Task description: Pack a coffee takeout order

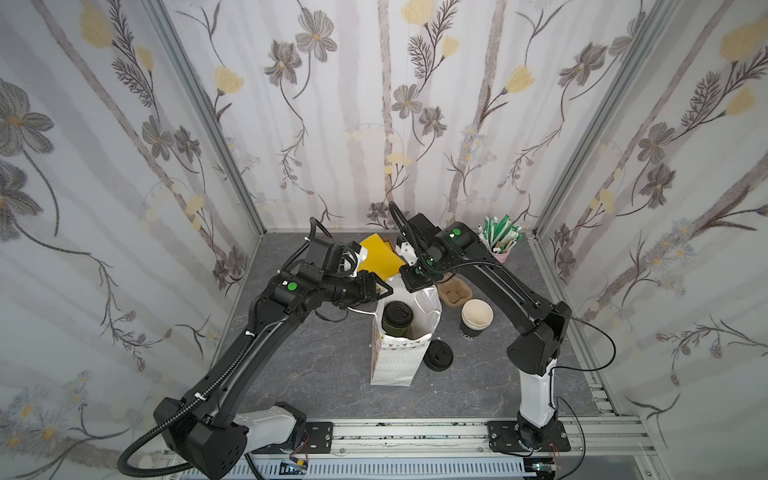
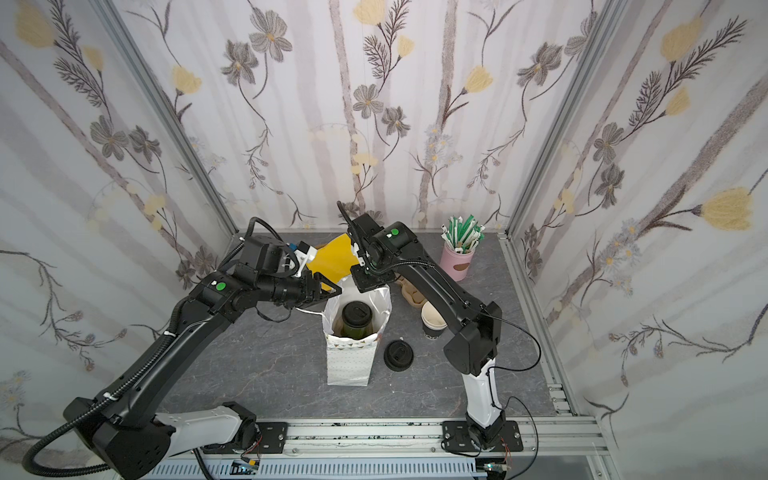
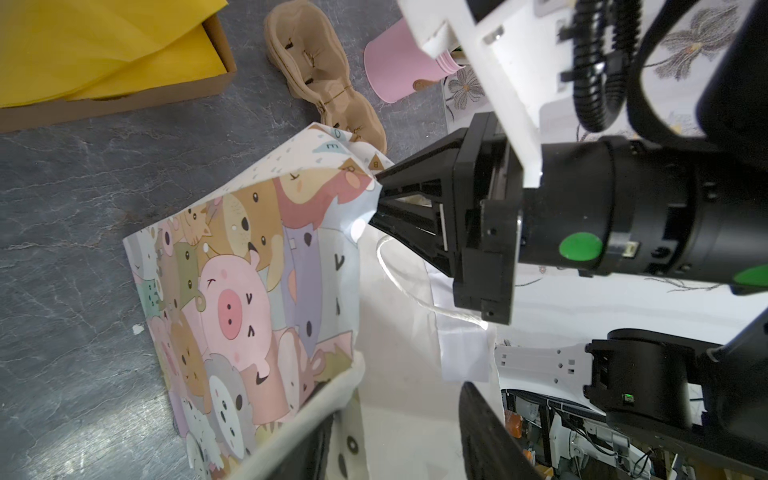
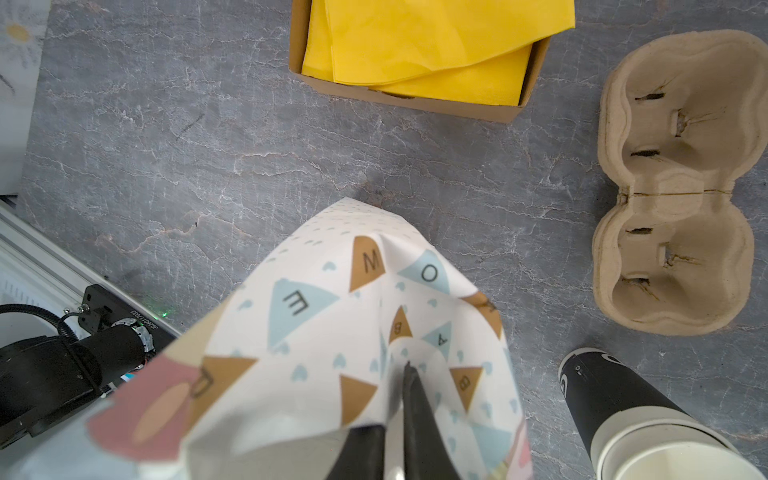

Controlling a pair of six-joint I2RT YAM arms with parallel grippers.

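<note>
A white takeout bag [image 1: 404, 360] with a cartoon-animal print [image 3: 232, 308] stands upright with its top open. Inside it a dark cup with a black lid [image 1: 398, 313] shows in both top views. My left gripper is open at the left side of the bag's mouth; in its wrist view the bag's blurred pale handle passes by one finger. At the far rim, my right gripper has its fingertips close together around a creased part of the bag wall; whether they grip it is unclear.
Right of the bag are a black lid [image 2: 398, 355], a cup [image 2: 433, 318], a cardboard cup carrier [image 4: 680, 188] and a pink pot of stirrers [image 2: 457, 262]. A box of yellow paper [image 4: 448, 52] lies behind. The table's left part is clear.
</note>
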